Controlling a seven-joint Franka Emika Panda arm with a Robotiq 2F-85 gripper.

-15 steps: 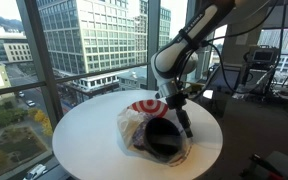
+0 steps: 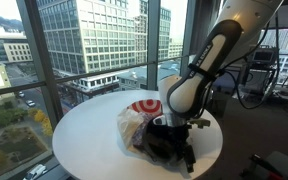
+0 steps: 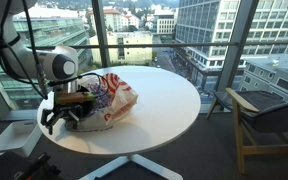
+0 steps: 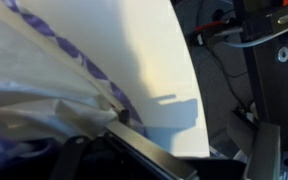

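A soft bag (image 2: 132, 125) in white, red and purple lies on the round white table, a dark area (image 2: 152, 146) facing the front. In exterior view 2 its crumpled side (image 3: 116, 105) shows red and white. My gripper (image 2: 191, 145) is low over the table at the bag's right front edge, fingers apart. From the other side, the gripper (image 3: 66, 110) overlaps the bag's near end. In the wrist view, white material with a purple striped edge (image 4: 79, 60) reaches one dark finger (image 4: 134, 150); whether they touch, I cannot tell. Nothing shows held.
The white table (image 2: 79, 140) is clear to the left of the bag; its rim (image 4: 189, 60) runs close beside the gripper. A wooden chair (image 3: 269, 105) stands apart at the right in exterior view 2. Tall windows surround the table.
The gripper has come down and towards the front edge of the table, beside the bag. The bag's round dark opening, plain a second ago, is now partly covered by the arm.
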